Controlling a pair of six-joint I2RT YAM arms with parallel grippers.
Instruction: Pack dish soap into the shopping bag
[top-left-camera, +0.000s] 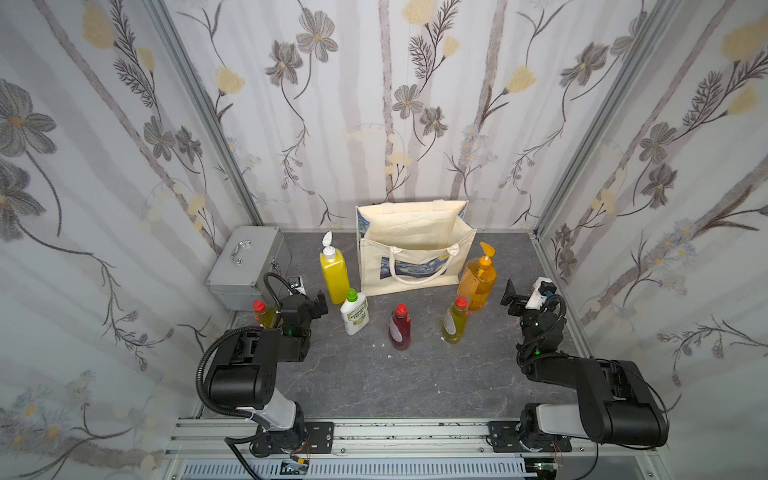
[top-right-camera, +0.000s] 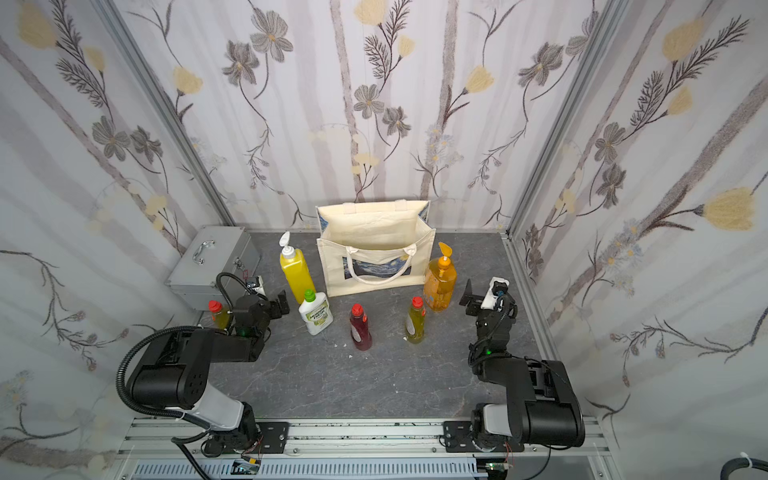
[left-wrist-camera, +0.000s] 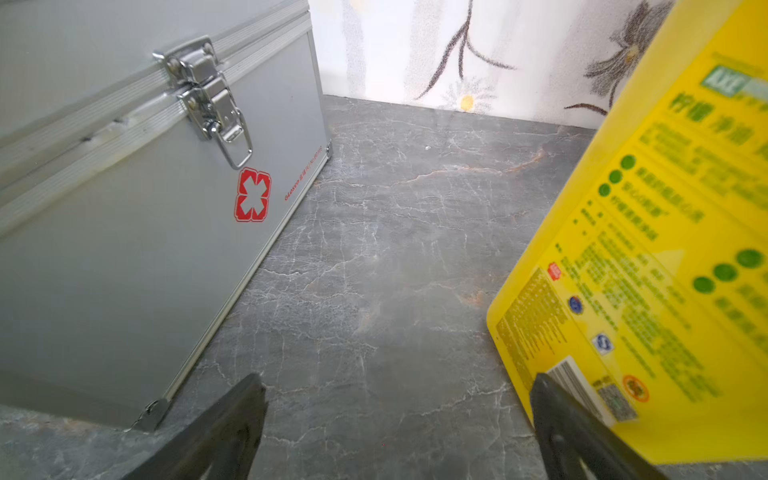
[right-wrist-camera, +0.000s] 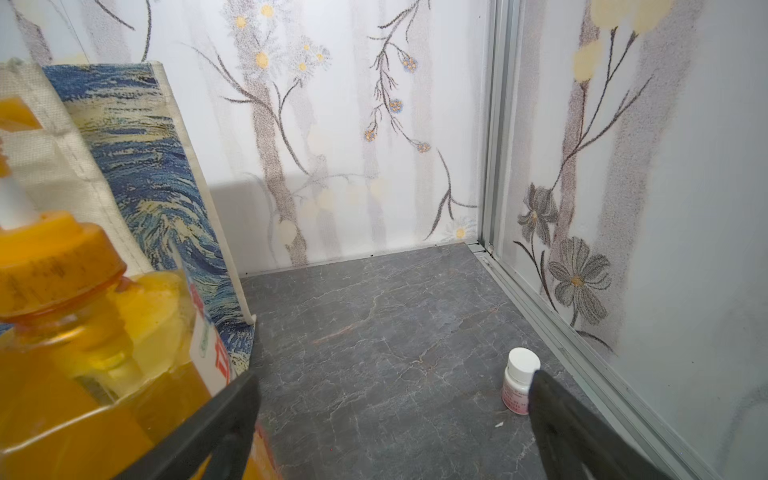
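Note:
A cream shopping bag (top-left-camera: 376, 268) stands upright with its mouth open at the back middle of the table. To its left is a yellow pump bottle (top-left-camera: 334, 276); an orange pump bottle (top-left-camera: 477, 284) stands at its right. In front are a white bottle with a green cap (top-left-camera: 354, 313), a dark red bottle (top-left-camera: 400, 329) and an olive-green bottle (top-left-camera: 454, 321). My left gripper is open and empty, with the yellow bottle (left-wrist-camera: 640, 264) on its right. Open and empty too, my right gripper has the orange bottle (right-wrist-camera: 72, 384) on its left.
A grey metal case (top-left-camera: 248, 260) stands at the back left, close to my left gripper. A red-capped bottle (top-left-camera: 262, 313) is partly hidden behind the left arm. A small white-capped jar (right-wrist-camera: 518, 382) sits near the right wall. The front middle of the table is clear.

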